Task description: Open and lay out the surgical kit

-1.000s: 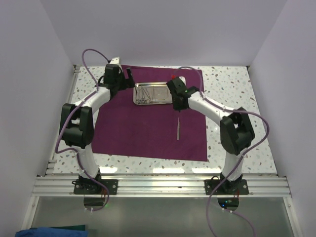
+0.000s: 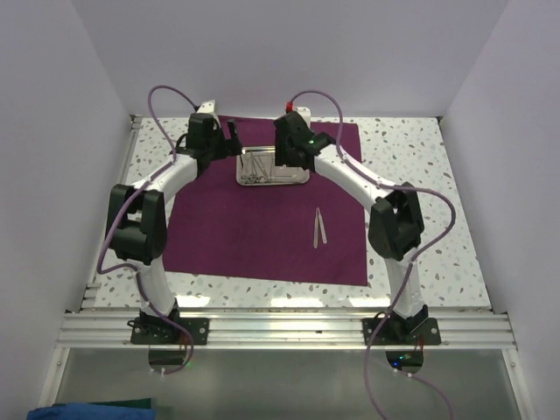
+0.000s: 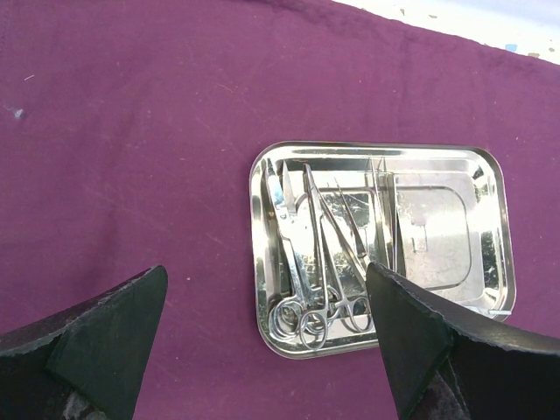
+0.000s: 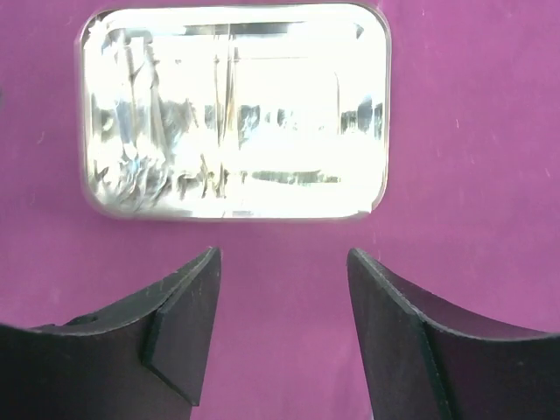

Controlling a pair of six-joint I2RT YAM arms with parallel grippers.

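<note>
A steel tray holds scissors, clamps and slim straight instruments in its left part; its right part is mostly bare, though glare washes out detail in the right wrist view. Two slim silver instruments [image 2: 316, 228] lie side by side on the purple cloth [image 2: 254, 236], below and right of the tray. My left gripper [image 2: 230, 140] is open beside the tray's left end, fingers empty. My right gripper hangs open above the tray's near side, nothing between its fingers, covering part of the tray in the top view.
The speckled table [image 2: 429, 166] shows around the cloth, with walls at the back and sides. The lower middle and left of the cloth are clear.
My right arm has swung up from over the cloth's right part to the tray, having set down a second instrument beside the one already lying on the cloth. The left arm has stayed about still.
</note>
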